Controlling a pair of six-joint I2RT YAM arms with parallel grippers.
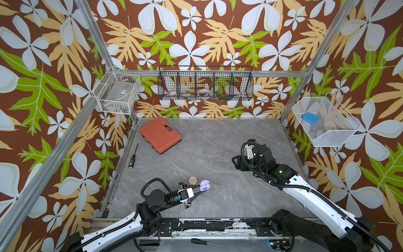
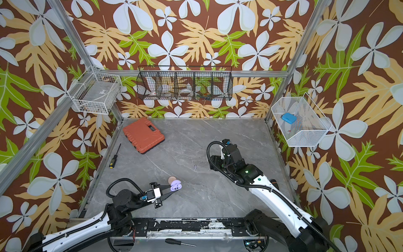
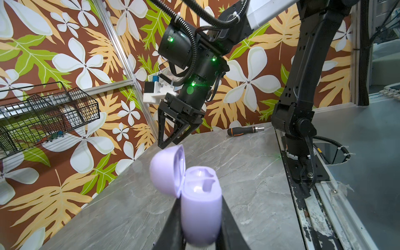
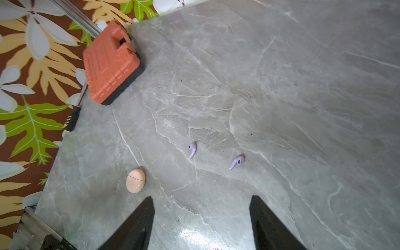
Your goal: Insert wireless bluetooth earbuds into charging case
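Note:
Held up in my left gripper is the lilac charging case (image 3: 201, 204), its lid (image 3: 168, 170) flipped open and its inner slots facing up. No earbud shows in those slots. Two small lilac earbuds lie on the grey table, apart from each other: the left earbud (image 4: 192, 149) and the right earbud (image 4: 237, 161), best seen in the right wrist view. My right gripper hovers above the table with its fingers (image 4: 135, 220) spread and nothing between them; the earbuds lie beyond its fingertips.
A beige round object (image 4: 135, 180) rests near the left gripper. An orange toolbox (image 1: 160, 134) and a screwdriver (image 1: 132, 160) occupy the left side. Another screwdriver (image 3: 245, 130) lies near the right edge. The back middle of the table is clear.

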